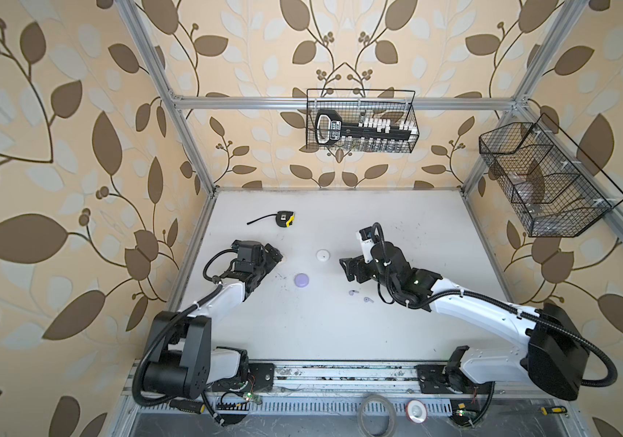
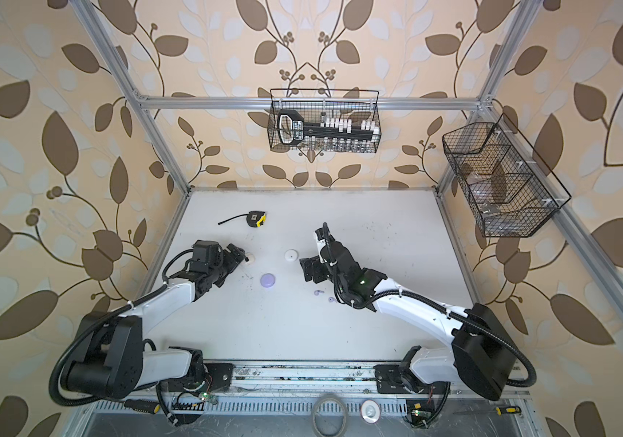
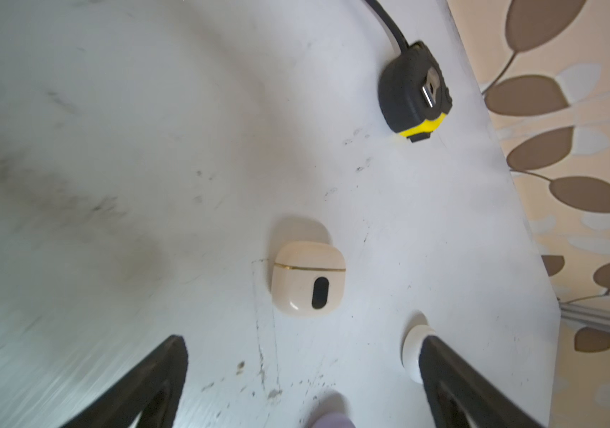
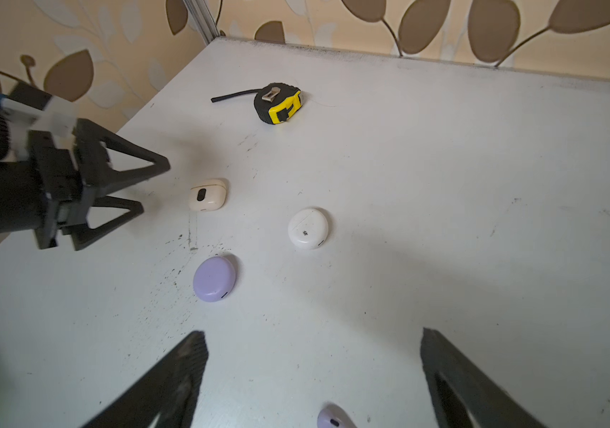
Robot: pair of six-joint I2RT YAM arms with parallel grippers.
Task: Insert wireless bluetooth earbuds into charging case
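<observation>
A purple round case (image 4: 214, 279) lies on the white table, its lid shut. To its right and farther back sits a white round case (image 4: 308, 228). The beige squarish case (image 3: 309, 279) is closed and lies ahead of my left gripper, whose fingers stand wide apart with nothing between them. Two small purple earbuds (image 1: 353, 292) rest on the table below my right gripper (image 1: 348, 268); one earbud (image 4: 333, 417) shows at the bottom of the right wrist view. The right gripper's fingers (image 4: 176, 371) are spread, nothing between them.
A black and yellow tape measure (image 1: 285, 218) with a dark strap lies at the back left. Wire baskets (image 1: 361, 123) hang above the back edge and on the right side. The table's back right is clear.
</observation>
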